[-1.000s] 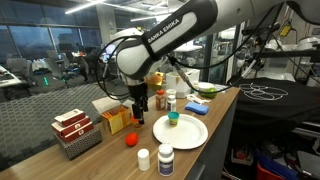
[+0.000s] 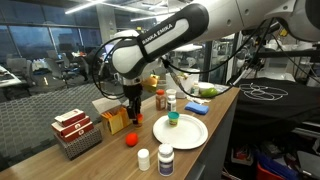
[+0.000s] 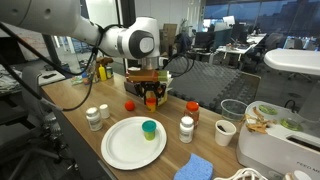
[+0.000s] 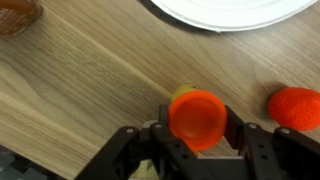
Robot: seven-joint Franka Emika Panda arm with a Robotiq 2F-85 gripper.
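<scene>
An orange round-topped object [image 4: 197, 119] sits between the fingertips of my gripper, which is shut on it. A yellowish part shows just past its top edge in the wrist view. In exterior view 2 the same orange object [image 3: 152, 104] hangs under the arm, behind the white plate [image 3: 122, 144]. A red ball-like item [image 4: 295, 108] lies to the right of the gripper in the wrist view, apart from it. Whether the held object touches the table cannot be told.
On the plate's edge area stands a teal cup [image 2: 173, 118]. White-lidded jars [image 3: 94, 119] and a white cup [image 3: 225, 132] stand around the plate. Stacked red boxes [image 2: 72, 124] in a dark basket and an orange box [image 2: 115, 121] border the work area. A blue sponge [image 2: 197, 108] lies further back.
The arm has shifted slightly in exterior view 1, and more of the orange object shows at the gripper than one second ago. The tabletop items stand where they were.
</scene>
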